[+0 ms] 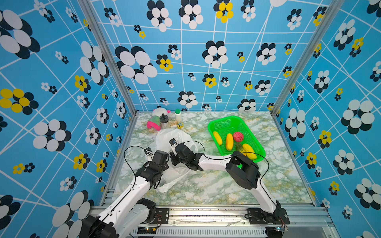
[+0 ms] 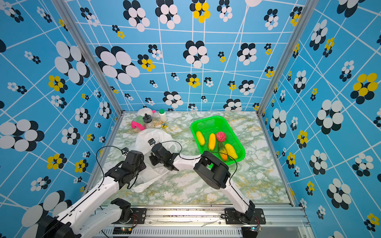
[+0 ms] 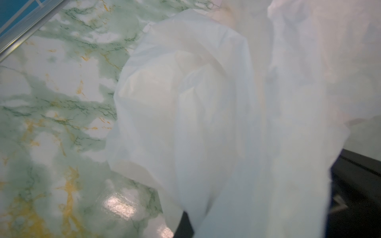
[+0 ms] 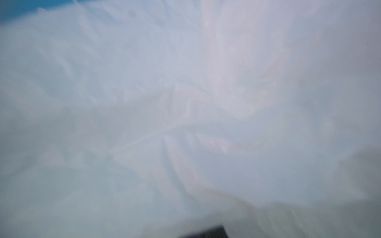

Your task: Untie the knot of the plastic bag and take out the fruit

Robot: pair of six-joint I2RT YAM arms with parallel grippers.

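Note:
A crumpled white plastic bag (image 1: pixel 172 178) lies on the left half of the marble table, under both grippers. My left gripper (image 1: pixel 154 158) is at the bag's left part; in the left wrist view bag film (image 3: pixel 277 119) hides most of its fingers, and it appears shut on that film. My right gripper (image 1: pixel 171 155) reaches over the bag's middle from the right. The right wrist view is filled with white film (image 4: pixel 190 99), so what its fingers hold is hidden. No knot can be made out.
A green basket (image 1: pixel 252 132) on the right holds yellow fruit and a pink round piece (image 1: pixel 238 135). At the back left stand bottles (image 1: pixel 178 115) and small toys (image 1: pixel 154 123). The front right of the table is clear.

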